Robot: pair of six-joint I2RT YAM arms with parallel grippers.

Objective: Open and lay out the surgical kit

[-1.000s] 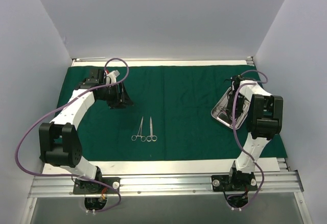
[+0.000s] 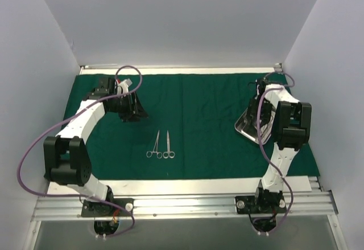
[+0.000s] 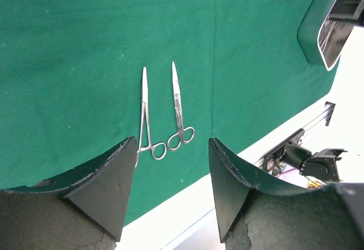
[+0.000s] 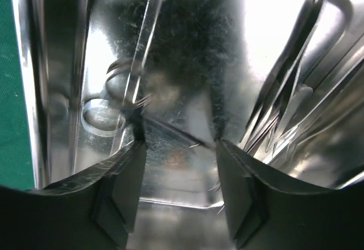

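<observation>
A metal tray (image 2: pixel 246 131) stands at the right on the green cloth, partly covered by my right arm. In the right wrist view my right gripper is open over the tray floor (image 4: pixel 227 39). A ring-handled instrument (image 4: pixel 98 126) lies near its left finger, its shaft crossing toward the gap, not gripped as far as I can see. Several slim instruments (image 4: pixel 284 105) are bunched along the tray's right side. On the cloth lie a clamp (image 3: pixel 145 107) and, to its right, scissors (image 3: pixel 178 107), side by side. My left gripper hangs open above the cloth, empty.
The green cloth (image 2: pixel 210 107) is bare between the laid-out pair and the tray. White table edge (image 2: pixel 187 187) runs along the front. Grey walls close in the back and both sides.
My right gripper has shifted slightly over the tray, with the arm now a little further left than about a second ago. The left arm, clamp and scissors look unmoved.
</observation>
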